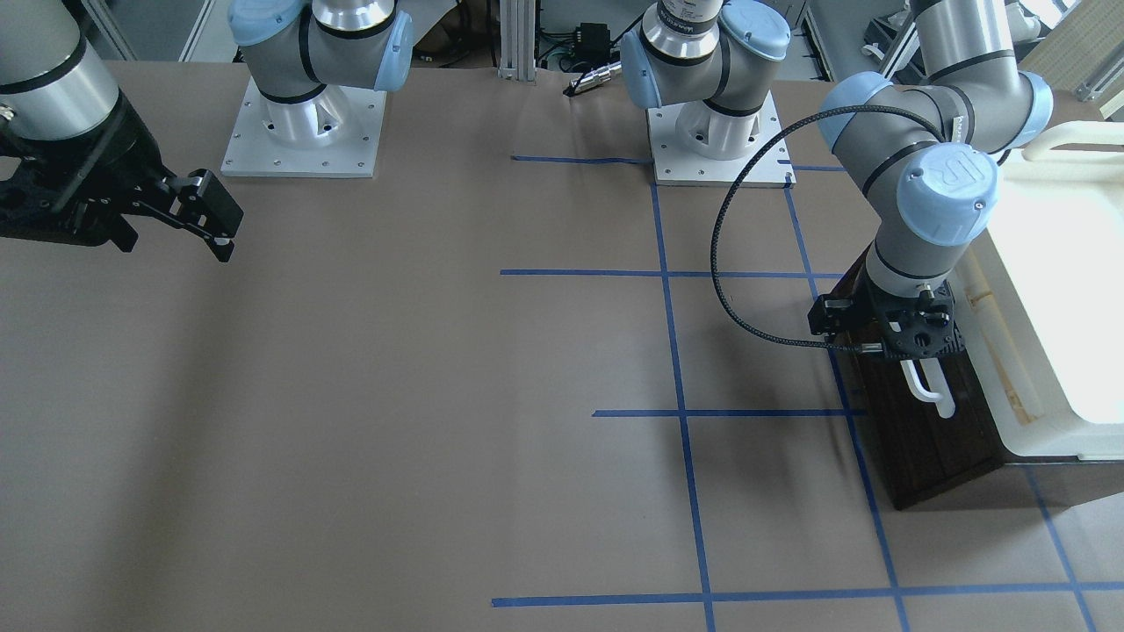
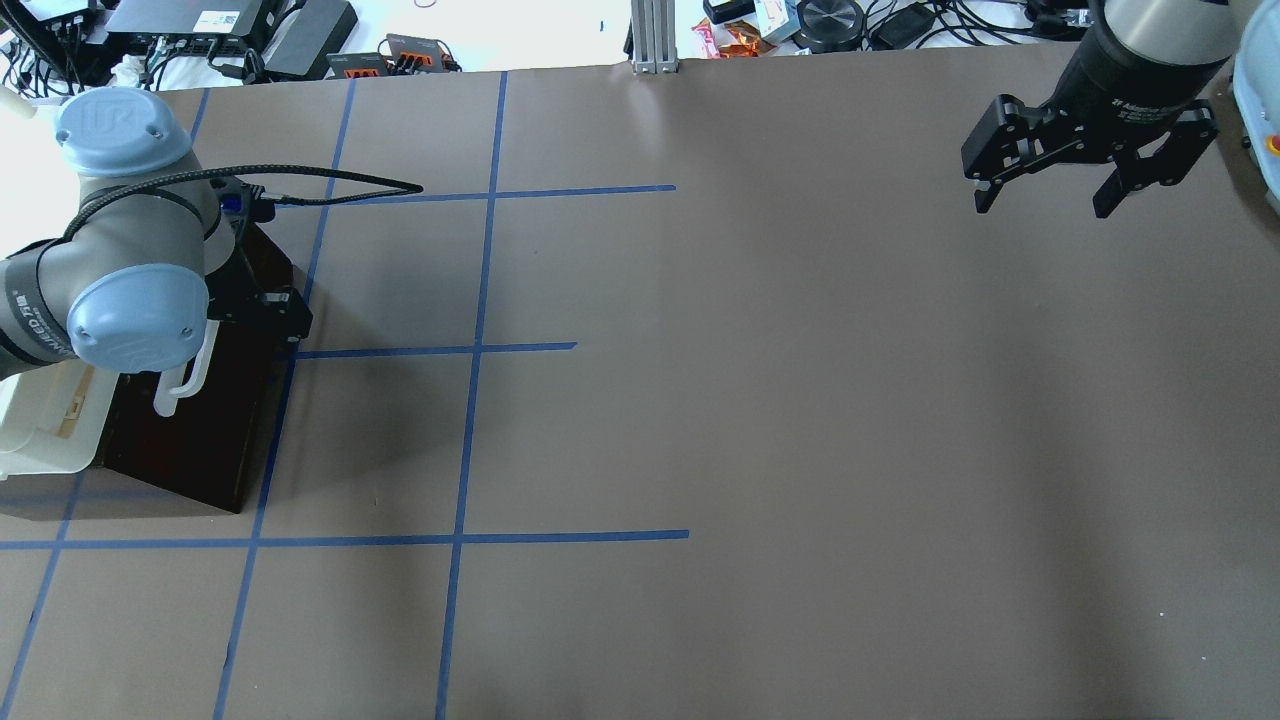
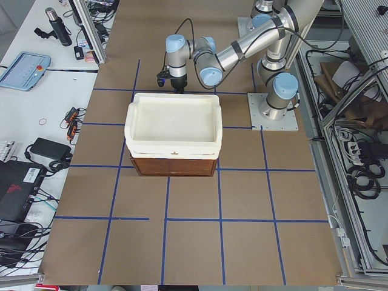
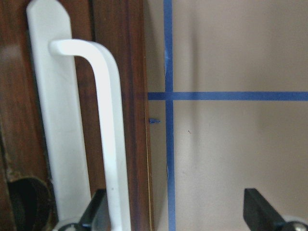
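A dark wooden box [image 1: 927, 453] carries a white tray [image 1: 1064, 305] on top and a white handle [image 4: 110, 125] on its side. My gripper is at that side, by the handle; in the wrist view its fingers stand wide apart, one beside the handle's lower part, the other over bare table. The front and top views show the arm bent over the box, with the gripper's body partly hiding the handle.
Another black gripper [image 2: 1080, 156] hangs over the table at the other side. Further arm bases stand at the back edge. The taped table [image 1: 443, 400] between is clear.
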